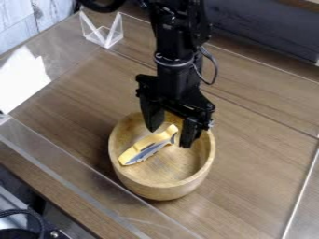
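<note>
A wooden bowl sits in the middle of the wooden table. Inside it lies a slim yellow object with a silver-blue stripe, slanting from lower left to upper right. My black gripper hangs over the back half of the bowl, open, its two fingers apart just above the upper end of that object. The exact depth of the fingertips is hard to tell.
A clear angular holder stands at the back left, with a white sheet at the left edge. The table is bare to the right. A dark cable lies at the bottom left corner.
</note>
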